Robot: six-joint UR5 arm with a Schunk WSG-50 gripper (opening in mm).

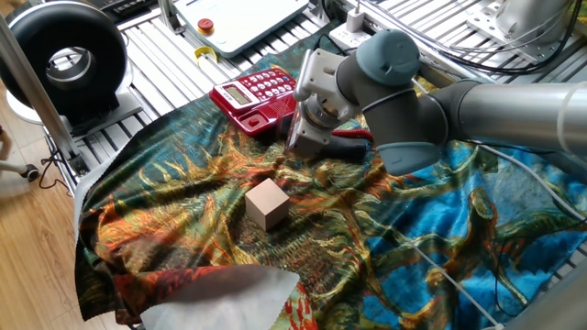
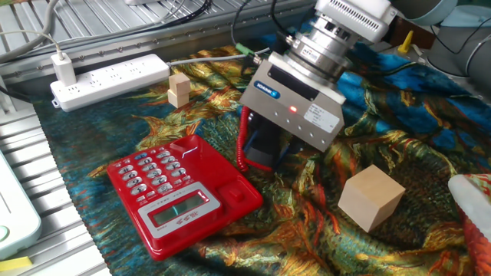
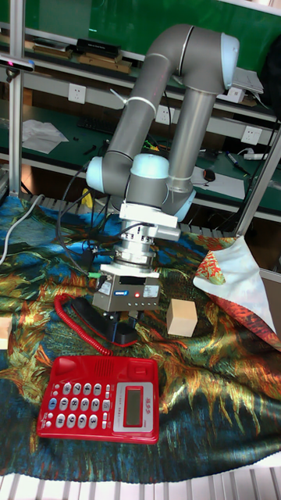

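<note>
A red desk telephone (image 2: 184, 195) lies face up on the patterned cloth, its cradle side toward the arm. Its black handset (image 2: 265, 144), joined to a coiled red cord (image 2: 242, 138), is off the base. My gripper (image 3: 123, 317) points down over the handset beside the phone, and the handset sits between its fingers, moving along with it. The finger contact is partly hidden by the gripper body and dark on dark. From above, in exterior view 1, the handset (image 1: 348, 149) sticks out to the right from under the gripper.
A wooden cube (image 1: 267, 203) stands on the cloth near the gripper. Two small stacked blocks (image 2: 178, 90) and a white power strip (image 2: 111, 82) are behind the phone. The cloth (image 1: 183, 202) is wrinkled, one corner folded over.
</note>
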